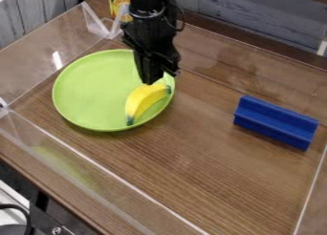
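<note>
A yellow banana-like object (144, 103) lies on the right part of a green plate (90, 91). My black gripper (152, 73) hangs just above the upper end of the yellow object, near the plate's upper right. Its fingertips are small and dark; it looks shut, and whether it touches the yellow object is unclear.
A blue block (276, 122) sits on the right of the wooden table (205, 181). A yellow can (119, 7) and clear plastic stand at the back, partly behind the arm. The front right of the table is clear.
</note>
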